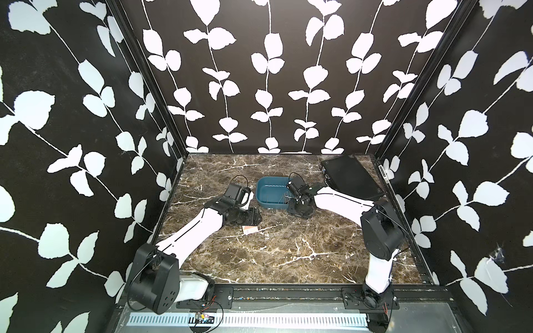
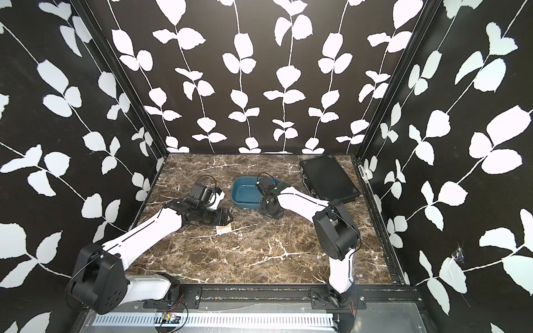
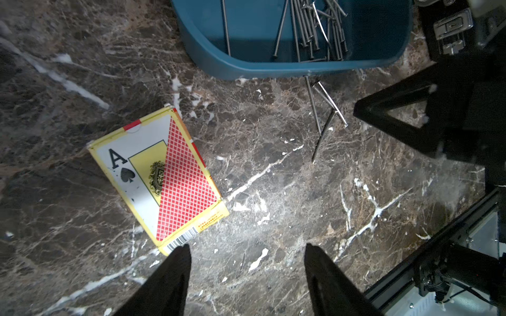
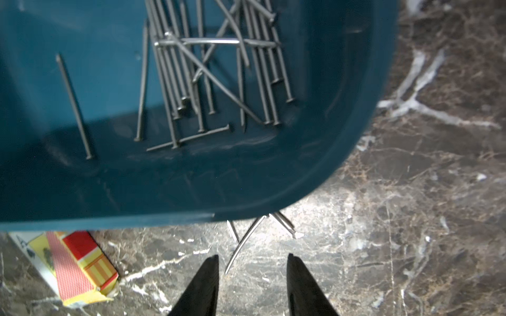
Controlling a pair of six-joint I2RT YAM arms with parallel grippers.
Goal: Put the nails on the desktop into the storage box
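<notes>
The blue storage box (image 1: 270,205) stands mid-desk, and several nails (image 4: 168,79) lie in a loose pile inside it. Outside its near wall, a few more nails (image 3: 316,115) lie crossed on the marble desktop. My right gripper is open over that near edge, its fingers just short of the loose nails, nothing between them. My left gripper is part open over bare desktop, beside the card box, with nothing between its fingers. In the top views the arms partly cover the box and the loose nails.
A playing-card box (image 3: 160,179) lies flat left of the loose nails, close to the left gripper. A black case (image 1: 352,176) lies at the back right. The front of the desktop (image 1: 294,255) is clear.
</notes>
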